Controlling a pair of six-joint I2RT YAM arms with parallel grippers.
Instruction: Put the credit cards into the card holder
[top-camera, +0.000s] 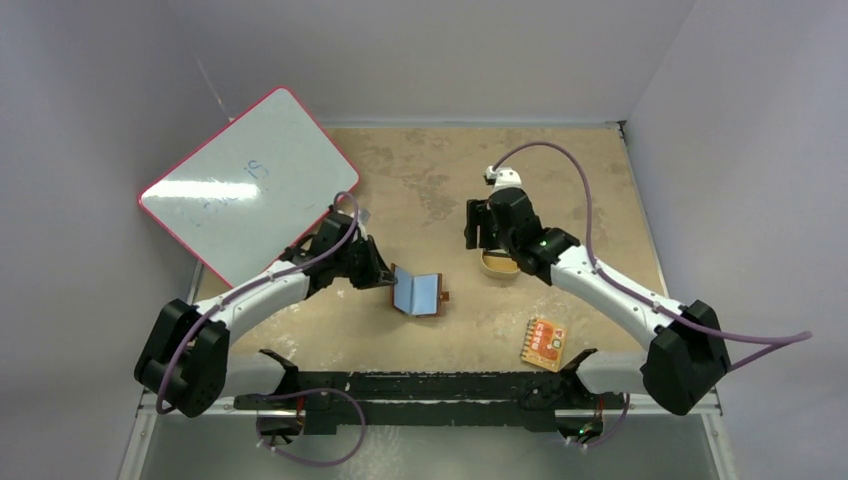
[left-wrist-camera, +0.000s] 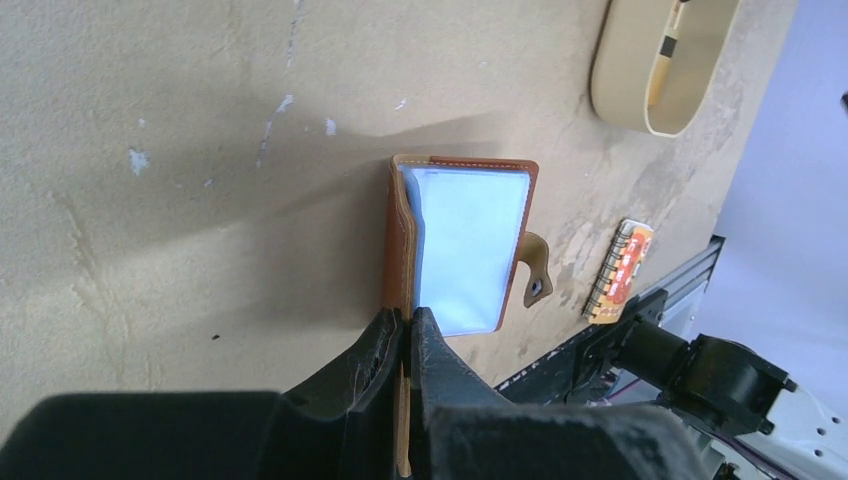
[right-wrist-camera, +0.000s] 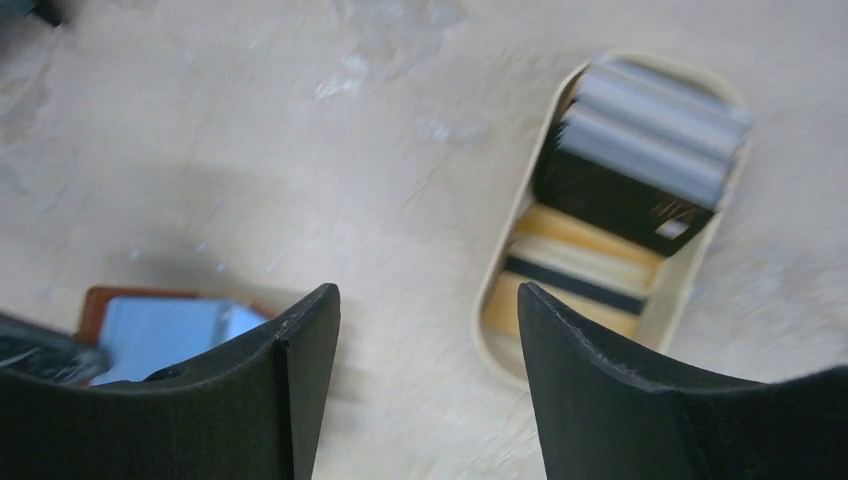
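My left gripper is shut on the near edge of the brown leather card holder (top-camera: 425, 295), which stands open with pale blue inner pages showing and its strap to the right. My right gripper is open above the table, just left of the beige tray (right-wrist-camera: 680, 290). In the right wrist view the tray holds several dark cards (right-wrist-camera: 620, 180) with silver edges at its far end, and a yellow base with a dark band at the near end; this view is blurred. In the top view the right arm hides much of the tray.
An orange spiral notebook (top-camera: 543, 343) lies at the front right. A whiteboard (top-camera: 250, 185) covers the back left of the table. The back middle of the table is clear.
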